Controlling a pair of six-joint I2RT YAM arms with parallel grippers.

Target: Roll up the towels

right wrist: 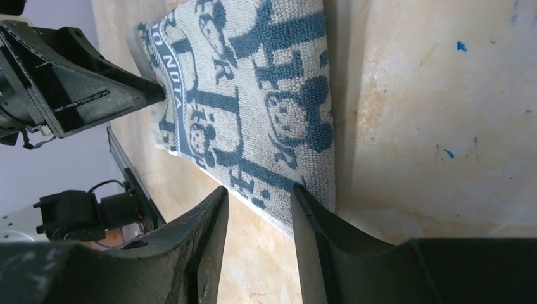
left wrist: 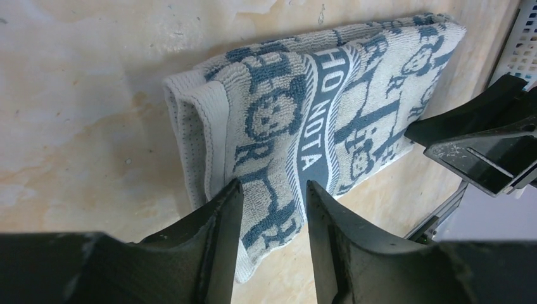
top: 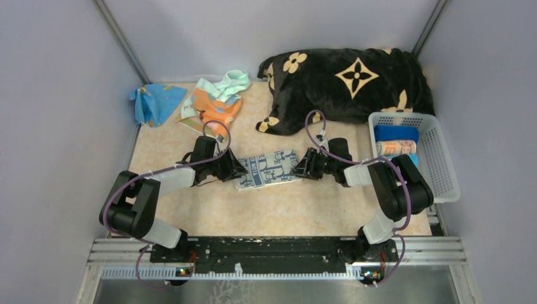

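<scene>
A folded white and blue-grey patterned towel lies flat in the middle of the table, lettering across its left part. At its left end is my left gripper, its fingertips parted over the near left corner in the left wrist view. My right gripper stands at the right end, fingertips apart above the towel's near right part in the right wrist view. No cloth is visibly pinched in either gripper. An orange and mint towel and a blue towel lie crumpled at the back left.
A white basket on the right holds several rolled towels. Behind the towel, a large black patterned cushion fills the back right. The table in front of the towel is clear.
</scene>
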